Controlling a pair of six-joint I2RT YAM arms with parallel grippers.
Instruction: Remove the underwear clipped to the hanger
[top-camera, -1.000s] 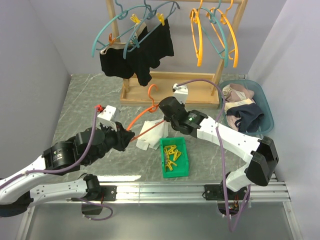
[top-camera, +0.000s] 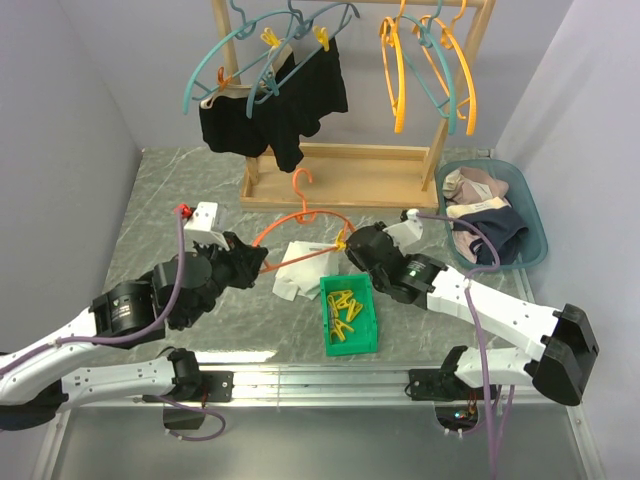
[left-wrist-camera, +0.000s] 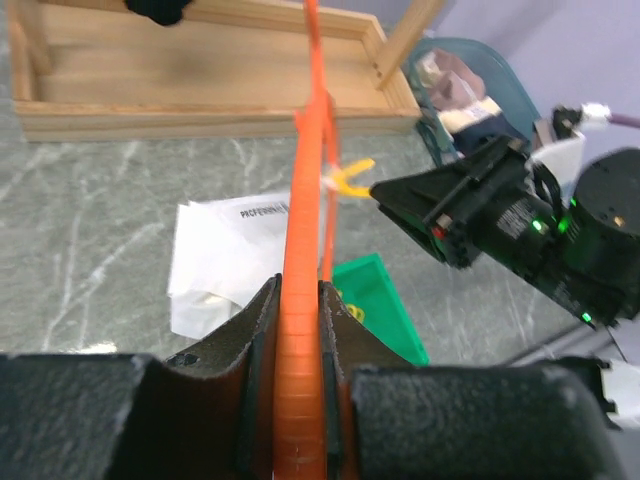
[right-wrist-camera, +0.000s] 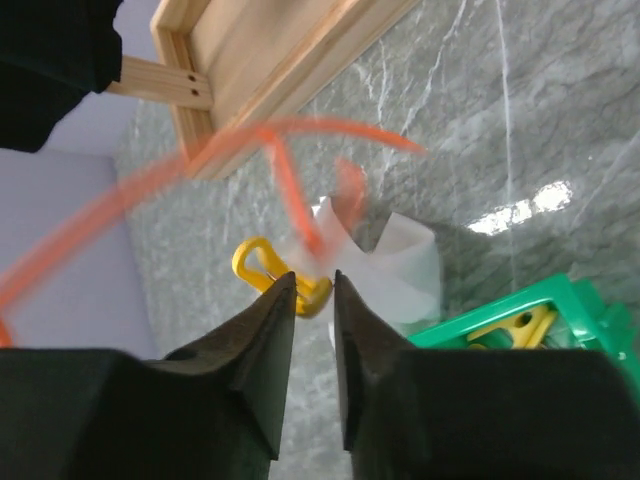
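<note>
An orange hanger is held in the air, with my left gripper shut on its end; the left wrist view shows the bar running between the fingers. On the hanger's other side sits a yellow clip, and no garment shows on that hanger. My right gripper is beside this clip. In the right wrist view the clip lies just beyond the fingertips, which stand part open with a narrow gap and nothing visibly gripped. A white cloth lies on the floor below.
A green box with several yellow clips stands in front. Black garments hang from teal hangers on the wooden rack. At the right is a blue-grey basket of clothes. Bare floor lies to the left.
My right gripper has moved rightward and toward the front, away from the hanger's middle, uncovering the hanger's right end and its yellow clip. The left gripper has barely moved and keeps the hanger.
</note>
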